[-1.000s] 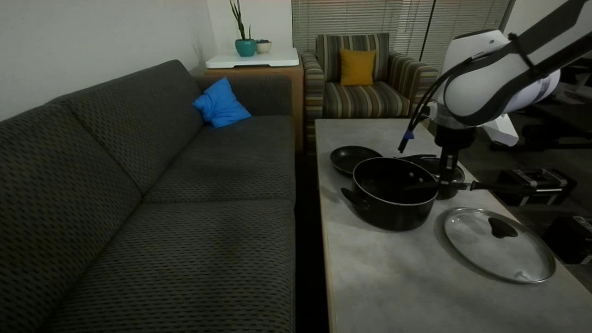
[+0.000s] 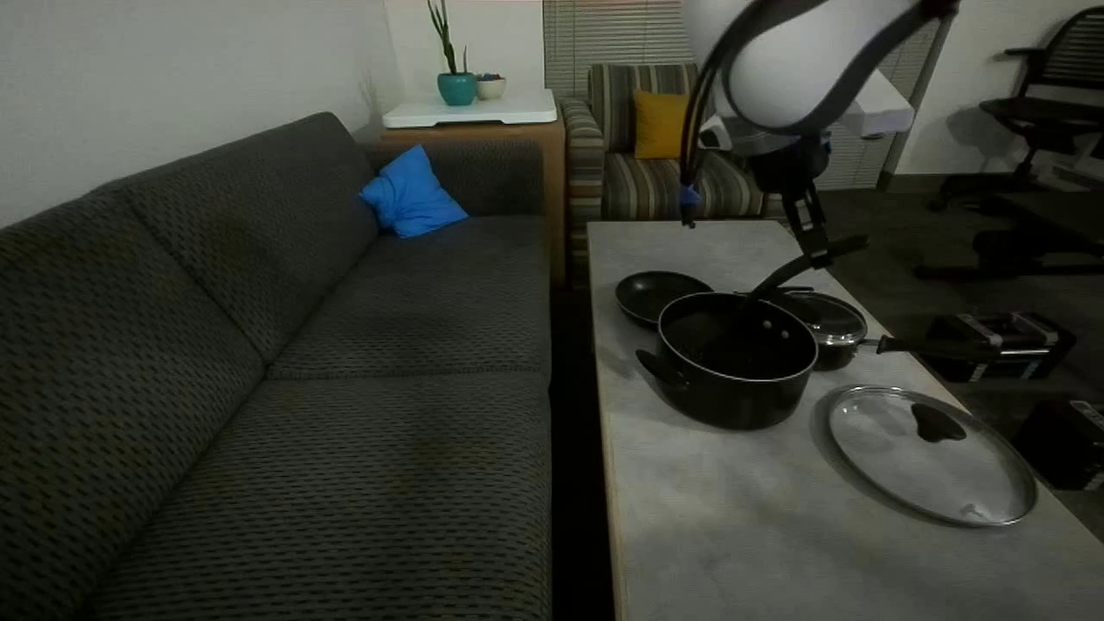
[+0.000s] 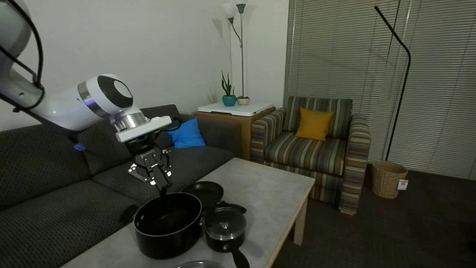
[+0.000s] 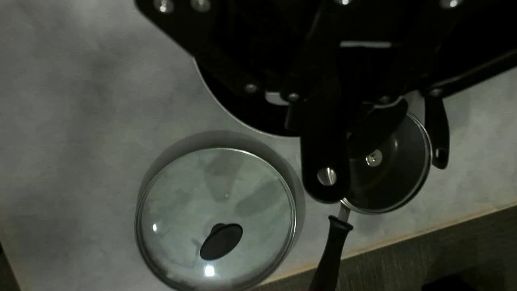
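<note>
Above the large black pot [image 2: 737, 388], my gripper [image 2: 819, 254] is shut on a black utensil [image 2: 781, 274]. The utensil slants down into the pot, where its lower end is lost against the dark inside. Seen from the wrist, its handle [image 4: 310, 169] sticks out past the fingers and has a hole at the end; the fingers themselves are very dark there. In exterior view 2 the gripper [image 3: 161, 184] is over the pot's far side [image 3: 167, 243].
A lidded saucepan [image 3: 225, 227] stands beside the pot, and a frying pan [image 2: 657, 293] lies behind it. The large glass lid [image 4: 218, 194] rests flat on the table [image 2: 714, 528]. The table's near part is mostly bare. A grey sofa [image 2: 414, 445] runs alongside.
My gripper has risen and moved left and away from the camera. The utensil came up with it, from lying low across the pot's rim to a steeper slant. The cookware looks unmoved.
</note>
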